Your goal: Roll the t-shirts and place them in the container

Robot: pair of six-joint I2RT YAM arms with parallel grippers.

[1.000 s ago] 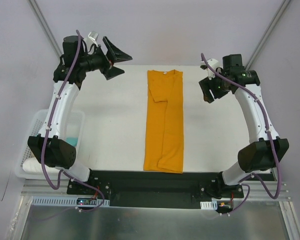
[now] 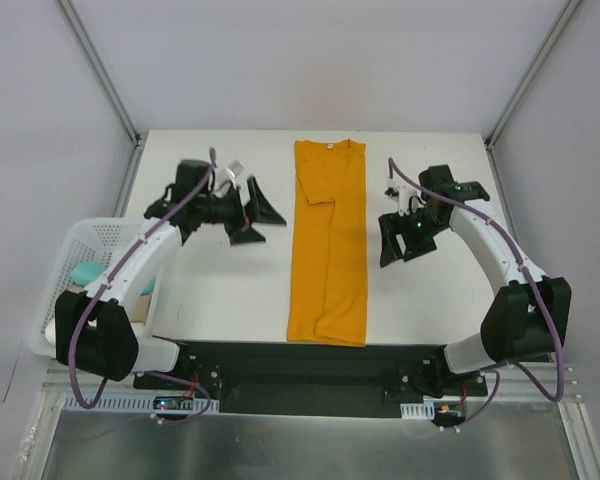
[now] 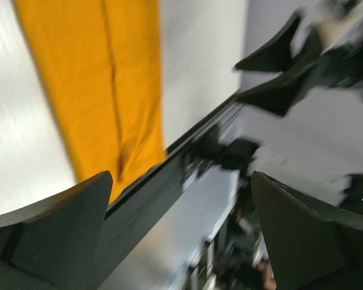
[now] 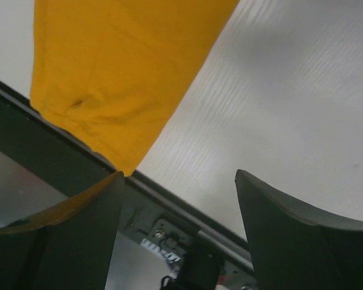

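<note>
An orange t-shirt point(image 2: 310, 260) lies folded into a long strip down the middle of the white table, its collar at the back and its bottom end at the front edge. To its left hovers my left gripper point(image 2: 248, 222), open and blurred by motion in the top view. To its right my right gripper point(image 2: 398, 238) stands open above the table with nothing between its fingers. Both wrist views look down on the lower end of the shirt point(image 4: 127, 90).
A white basket point(image 2: 80, 240) with light blue and white contents stands at the left, partly behind the left arm. The table point(image 2: 200, 300) is bare on both sides of the shirt. Its front edge borders a dark rail.
Both arms have moved toward the front of the table, the left one much further, coming down and inward from the back left. The shirt looks unchanged.
</note>
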